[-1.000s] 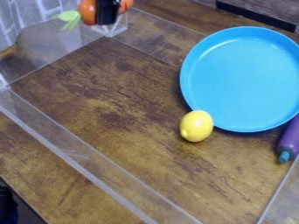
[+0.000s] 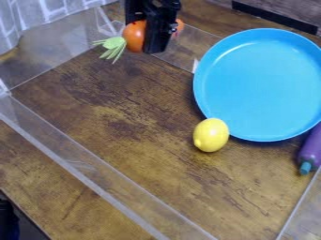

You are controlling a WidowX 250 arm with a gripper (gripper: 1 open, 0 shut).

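My dark gripper (image 2: 153, 34) is at the top centre, shut on an orange carrot (image 2: 135, 36) with pale green leaves (image 2: 109, 47) hanging to the lower left. It holds the carrot over the back left of the wooden tray floor, left of a light blue plate (image 2: 257, 84). The fingertips partly hide the carrot.
A yellow lemon (image 2: 211, 134) lies below the plate's left side. A purple marker-like object (image 2: 314, 150) with a blue tip lies at the right edge. Clear plastic walls (image 2: 88, 187) border the floor. The left and lower middle are bare.
My gripper and the carrot have moved from the upper left toward the right and down, nearer the plate. The plate, lemon and purple object stay in place.
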